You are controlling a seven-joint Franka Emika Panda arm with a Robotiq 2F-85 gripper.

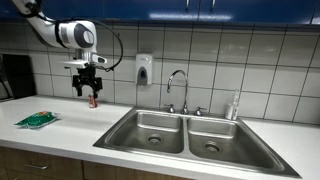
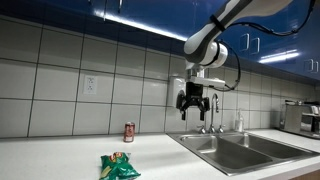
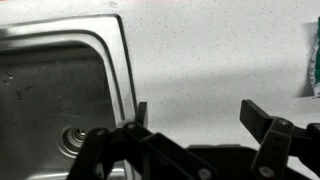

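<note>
My gripper stands open over the pale counter, with only bare countertop between its fingers. In the first exterior view the gripper hangs above the counter, left of the sink, close in the picture to a small red can. The same can stands upright by the tiled wall in the second exterior view. A green packet lies flat at the counter's left; part of this packet shows at the right edge of the wrist view.
The double steel sink with its tall faucet takes up the counter's middle. A clear bottle stands behind it, and a white dispenser is fixed to the wall. Blue cabinets hang overhead. Counter between packet and sink is free.
</note>
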